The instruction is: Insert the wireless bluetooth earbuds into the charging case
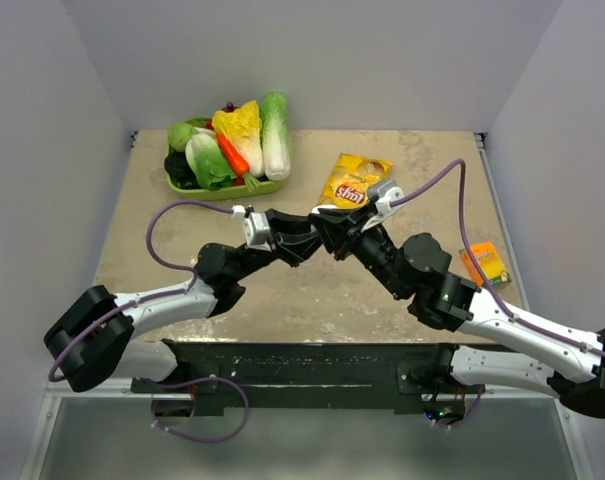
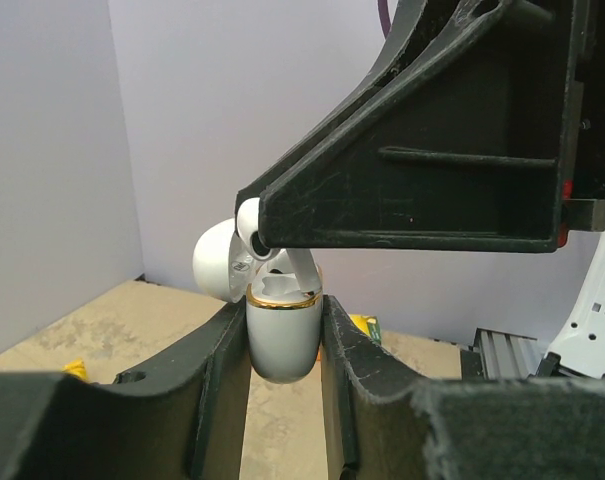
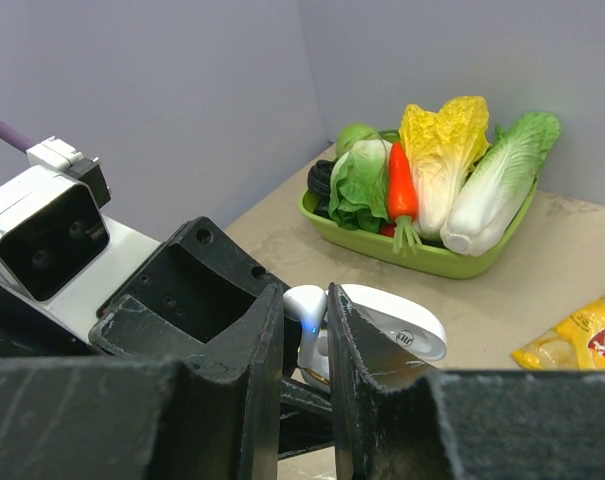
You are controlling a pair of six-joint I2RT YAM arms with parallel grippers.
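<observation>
The white charging case, with a gold rim, is clamped between the fingers of my left gripper. Its lid stands open. Above the case, a white earbud is pinched in my right gripper, its stem pointing down toward the case opening in the right wrist view. Seen from the left wrist, the right gripper's black fingers reach in from the upper right, the earbud's rounded head at their tip. How deep the stem sits, I cannot tell. The case is mostly covered by the grippers from above.
At the back left stands a green basket of vegetables. A yellow chip bag lies behind the grippers, and an orange-yellow box rests at the right edge. The front-middle table surface is bare.
</observation>
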